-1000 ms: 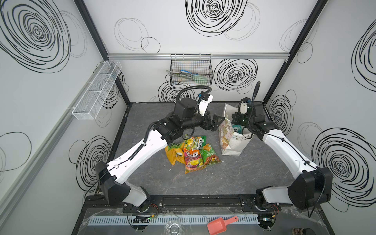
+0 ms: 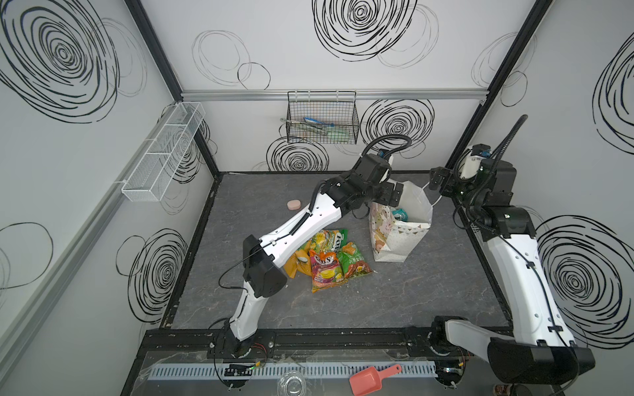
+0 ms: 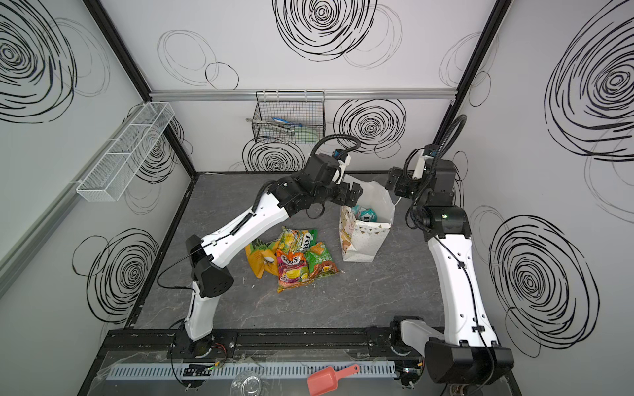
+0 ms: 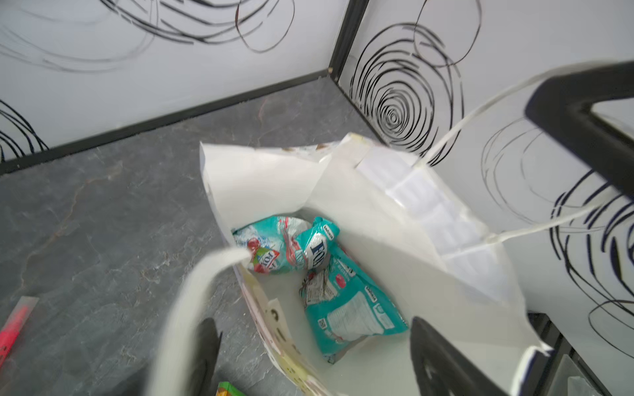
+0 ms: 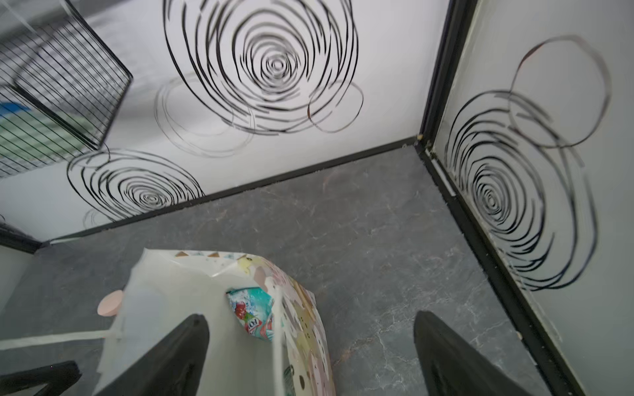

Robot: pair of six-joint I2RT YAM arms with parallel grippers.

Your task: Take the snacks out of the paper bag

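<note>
The white paper bag [image 2: 403,241] stands upright on the table, its mouth open upward. Two teal snack packs lie inside: one teal pack [image 4: 356,310] in the middle of the bag floor, another teal pack [image 4: 270,244] against the wall. My left gripper [image 2: 389,193] is over the bag's left rim, open and empty; in its wrist view the fingers [image 4: 439,356] are spread across the bag mouth. To the right of the bag, my right gripper [image 2: 441,181] is open, nothing between its fingers. Several snack packs [image 2: 327,267] lie on the table left of the bag.
A small pink object [image 2: 294,204] lies at the table's back. A black wire basket [image 2: 321,118] hangs on the back wall, a white rack [image 2: 161,155] on the left wall. The table in front of the bag is clear.
My left arm has swung right and raised its gripper from beside the bag to over its rim. The right gripper has drawn back to the right from above the bag.
</note>
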